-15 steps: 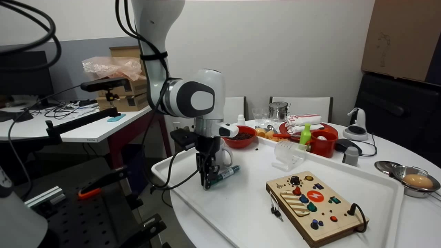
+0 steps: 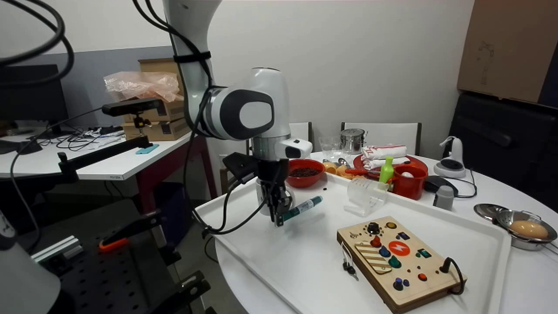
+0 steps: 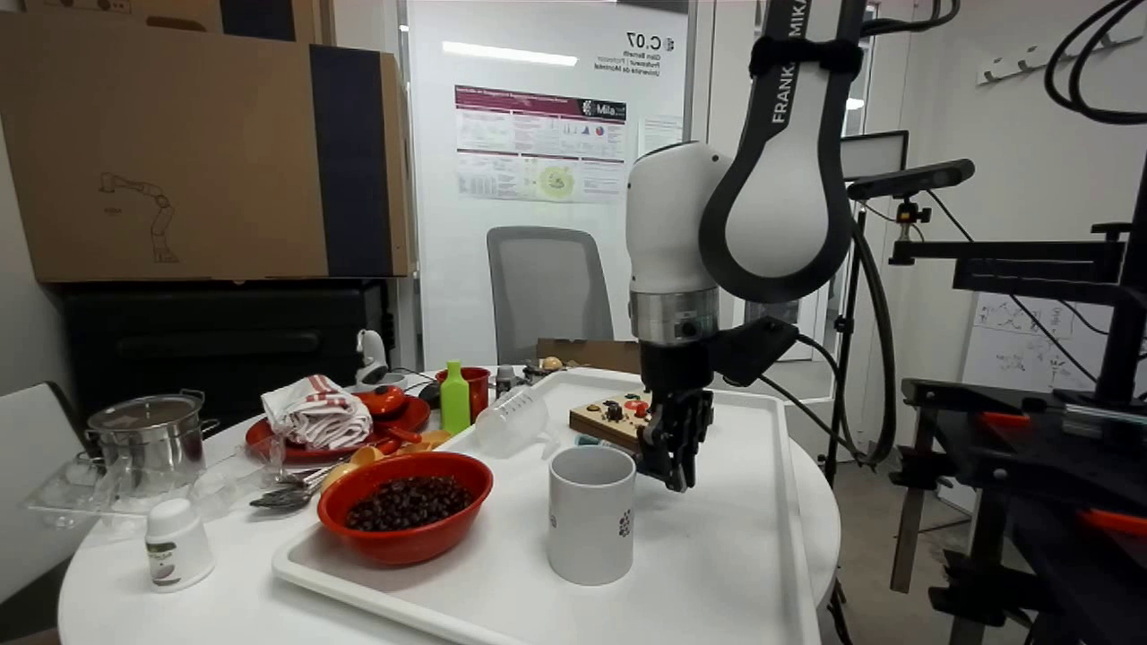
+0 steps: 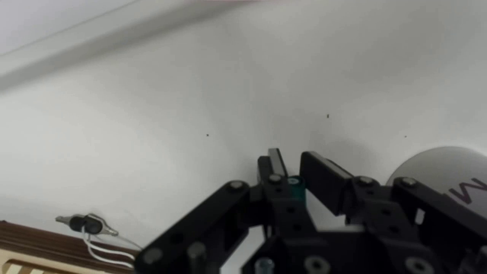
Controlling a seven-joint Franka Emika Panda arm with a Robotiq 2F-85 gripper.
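Observation:
A teal marker point(image 2: 303, 208) juts out sideways from my gripper point(image 2: 278, 219), which is shut on one end of it. It is held above the white tray point(image 2: 251, 251), its free end tilted slightly upward in the first exterior view. From the wrist, only the marker's teal end point(image 4: 297, 186) shows between the black fingers. A white mug point(image 3: 591, 521) stands upright on the tray close to the gripper point(image 3: 677, 484); in the first exterior view the arm partly covers it.
A wooden switch board point(image 2: 400, 261) with hanging key-like clips point(image 2: 349, 267) lies on the tray. Along the tray's far side are a red bowl of dark beans point(image 3: 409, 511), a clear tipped-over cup point(image 2: 366, 194), a green bottle point(image 2: 386, 170) and a red pot point(image 2: 409, 182). The tray's middle is clear.
The gripper has risen and shifted right in the first exterior view, carrying the marker up off the tray. Now the arm covers more of the mug.

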